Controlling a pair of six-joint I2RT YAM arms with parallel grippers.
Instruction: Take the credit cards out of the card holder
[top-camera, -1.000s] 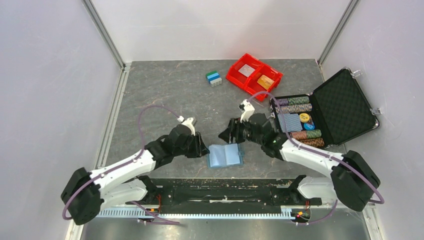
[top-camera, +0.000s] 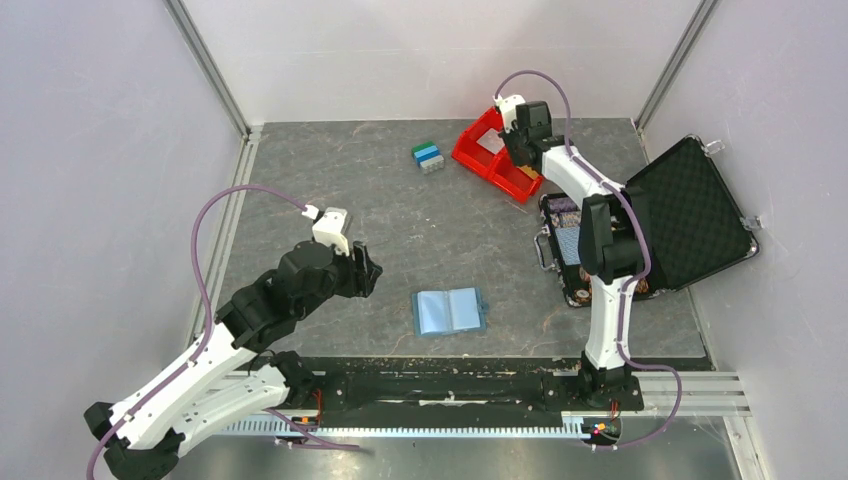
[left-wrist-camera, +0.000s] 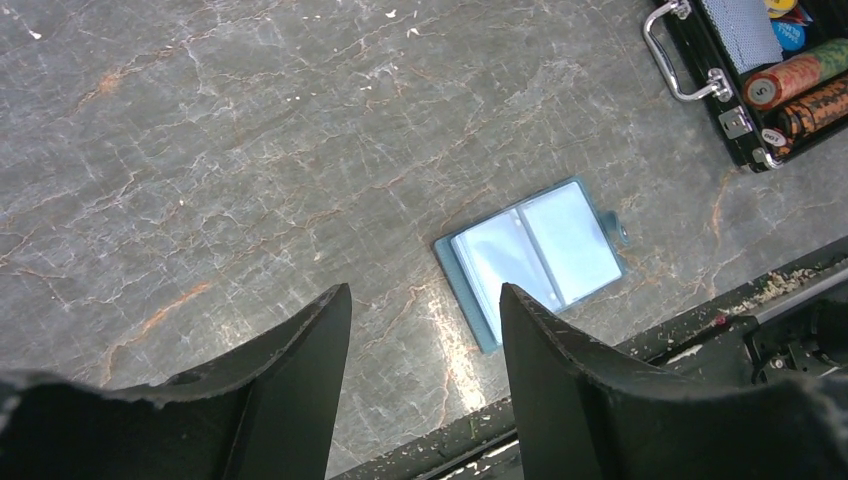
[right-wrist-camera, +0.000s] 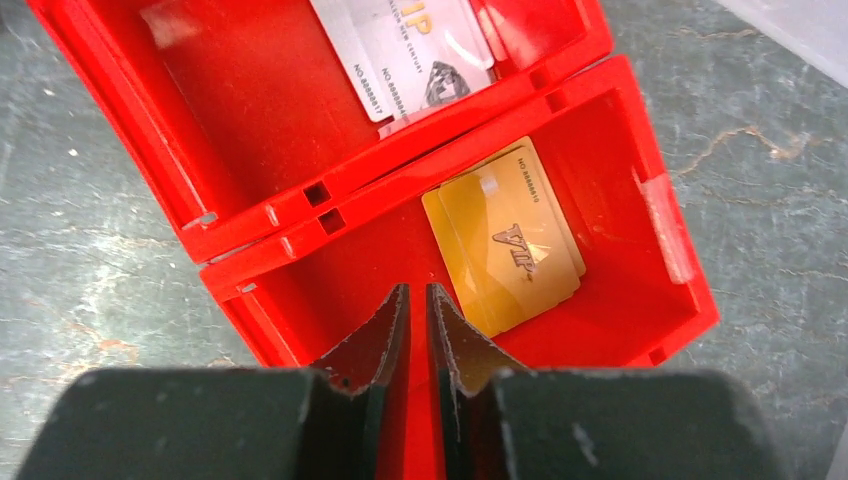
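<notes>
The blue card holder (top-camera: 448, 311), also in the left wrist view (left-wrist-camera: 563, 243), lies open at the front middle, with pale sleeves. My left gripper stands open above and left of it, nothing between its fingers. My right gripper is over the red tray (top-camera: 468, 153), its fingertips close together with nothing clear between them. In the right wrist view, gold cards (right-wrist-camera: 505, 240) marked VIP lie in the nearer compartment and white cards (right-wrist-camera: 400, 55) in the farther one.
An open chip case (top-camera: 685, 215) stands at the right, under the right arm. Stacked coloured blocks (top-camera: 427, 157) sit left of the tray. The left and middle table are otherwise clear.
My right gripper has moved from beside the card holder up to the back, over the red tray. My left gripper has drawn back left and up from the holder.
</notes>
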